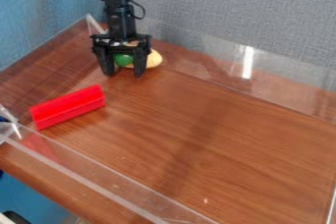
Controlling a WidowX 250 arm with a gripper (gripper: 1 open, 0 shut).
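Note:
My black gripper (122, 59) is low over the far left of the wooden table, its fingers around or just in front of a yellow object (153, 59) with a green part (124, 60). The fingers partly hide this object, and whether they touch it I cannot tell. A long red block (67, 107) lies nearer the camera, to the left and below the gripper.
The wooden table (210, 140) is clear through its middle and right. Clear low walls line its edges, with a grey wall behind and a blue one at the left.

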